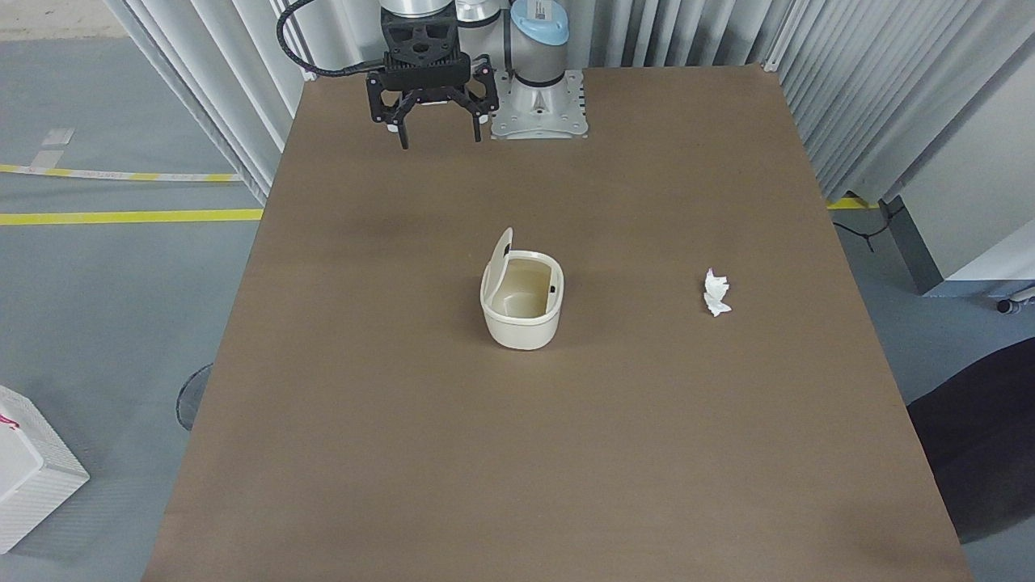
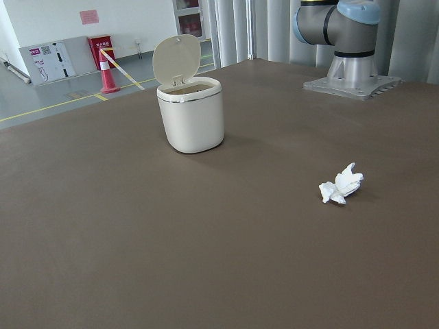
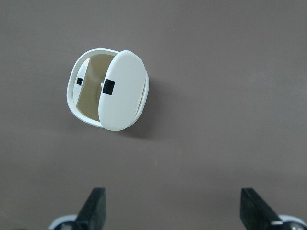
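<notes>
A small white bin (image 1: 521,325) with its lid (image 2: 176,58) raised stands in the middle of the brown table (image 1: 543,456); in the wrist view the bin (image 3: 122,91) is at upper left. A crumpled white paper (image 1: 716,291) lies to the right of the bin in the front view, and the paper (image 2: 339,186) shows in the left view too. My gripper (image 1: 439,135) is raised at the back of the table, open, with nothing between its fingers. It is apart from both bin and paper.
The robot's base (image 1: 572,116) sits at the table's back edge, with curtains behind it. The rest of the tabletop is clear. A white box (image 1: 29,466) stands on the floor beyond the table's left edge.
</notes>
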